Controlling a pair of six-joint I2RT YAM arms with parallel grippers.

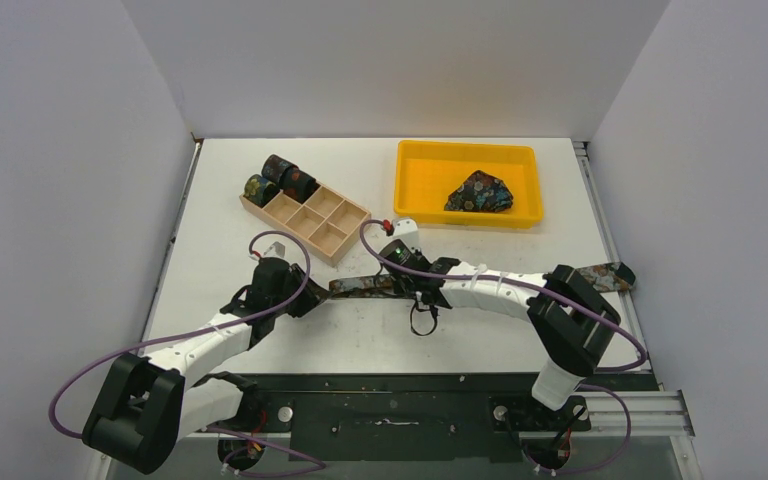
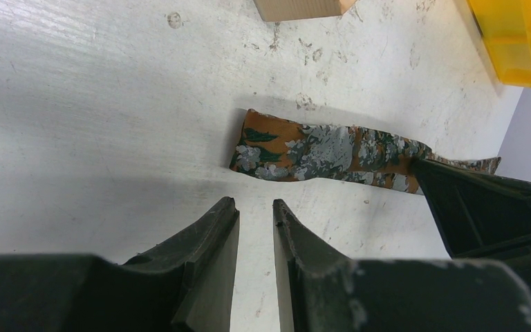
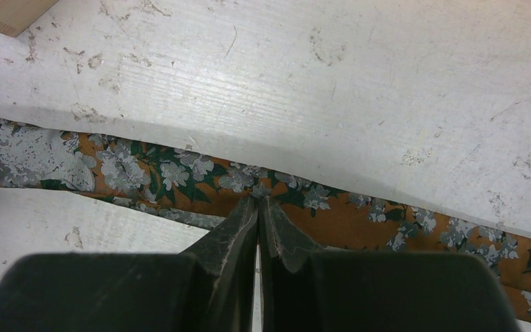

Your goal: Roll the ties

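Observation:
A long tie (image 1: 355,287) with brown, green and grey floral print lies stretched left to right across the table, its left end (image 2: 263,149) folded square in the left wrist view. My right gripper is shut on the tie nearer its left end, and the tie (image 3: 346,221) runs out to both sides. My left gripper hangs just off the tie's left end on the near side, fingers apart with nothing between them. The far right part of the tie (image 1: 605,277) reaches the table's right edge; part is hidden under the right arm.
A wooden divided box (image 1: 330,239) with several rolled ties (image 1: 280,170) stands at back left. A yellow bin (image 1: 430,175) holding dark floral fabric (image 1: 477,195) is at back right. The front and left of the table (image 1: 350,345) are clear.

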